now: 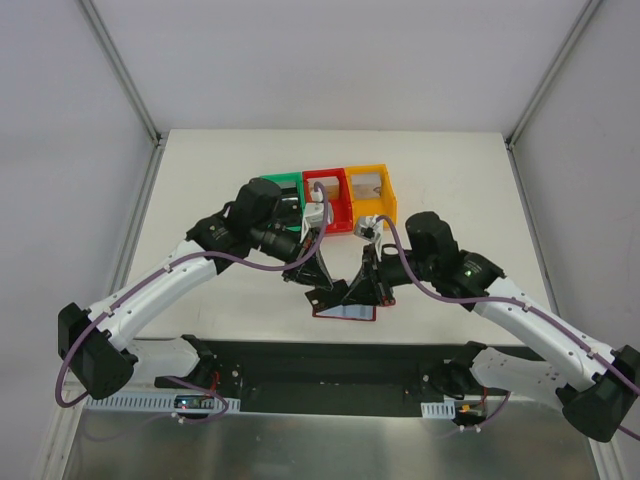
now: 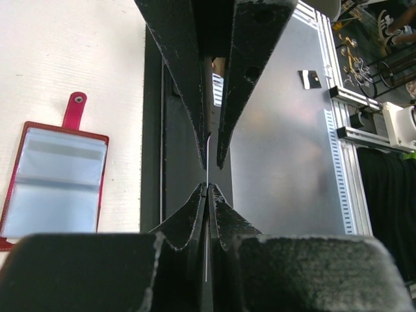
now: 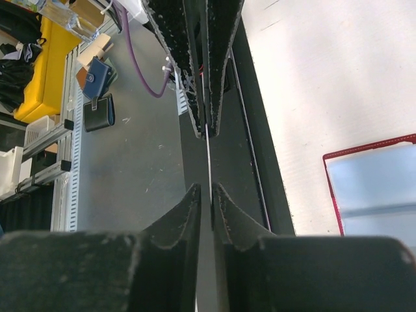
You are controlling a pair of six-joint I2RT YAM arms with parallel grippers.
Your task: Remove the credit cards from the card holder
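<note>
A dark card (image 1: 320, 299) hangs edge-on between the two grippers, over the front of the table. My left gripper is shut on it; the card's thin edge (image 2: 207, 159) runs out from its tips. My right gripper has its fingers parted, one on each side of the card edge (image 3: 208, 162), with a gap showing. Below lies the red card holder (image 1: 346, 314), spread flat with clear pockets; its snap strap (image 2: 75, 110) sticks out at one end. The arms partly cover it from above.
Green (image 1: 283, 178), red (image 1: 342, 212) and yellow (image 1: 389, 195) bins stand side by side behind the arms. The tabletop (image 1: 450, 170) is bare on both sides. Its front edge lies just beyond the holder.
</note>
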